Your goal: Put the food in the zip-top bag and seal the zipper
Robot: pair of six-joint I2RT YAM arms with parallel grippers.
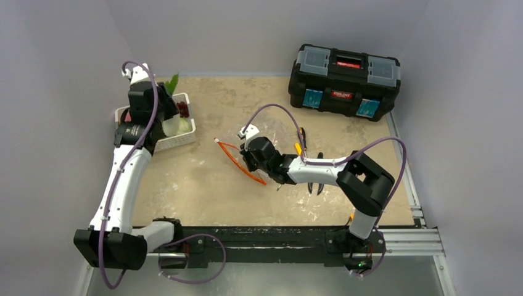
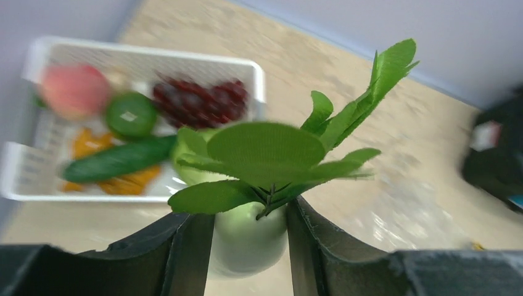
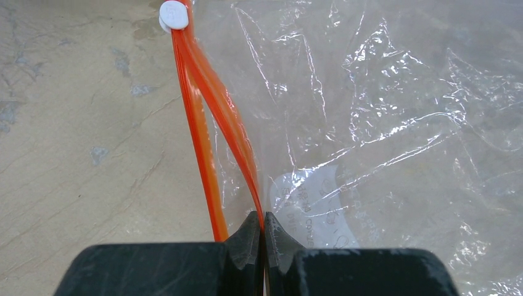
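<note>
A pale white-green radish [image 2: 250, 243] with broad green leaves [image 2: 265, 151] is between the fingers of my left gripper, which is shut on it, above the basket. In the top view, its leaves show beside the left hand. The clear zip bag [image 3: 382, 123] lies flat on the table, its orange zipper edge parted near the white slider [image 3: 174, 15]. My right gripper is shut on one orange zipper strip [image 3: 231, 117]; the other strip hangs free to its left.
The white basket [image 2: 166, 55] at the back left holds a peach [image 2: 75, 91], a lime [image 2: 131, 115], a cucumber [image 2: 120, 161] and grapes [image 2: 203, 98]. A black toolbox [image 1: 345, 80] stands at the back right. Tools lie under the right arm. The table's front left is clear.
</note>
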